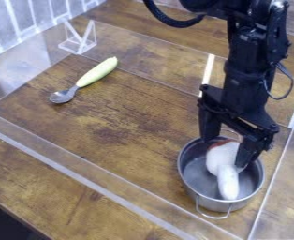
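My black gripper [232,131] hangs low over a grey metal pot [198,184] at the right, its fingers spread on either side near the pot's back rim. Inside the pot lies a white, elongated object [225,171] with a rounded upper end and a bit of red at the back, partly hidden by the gripper. Whether anything is between the fingertips is unclear.
At the upper left lies a spoon [64,95] with a pale yellow-green, elongated handle [98,71]. A clear stand [80,39] is at the back. Transparent low walls border the wooden table [112,141], whose middle is clear.
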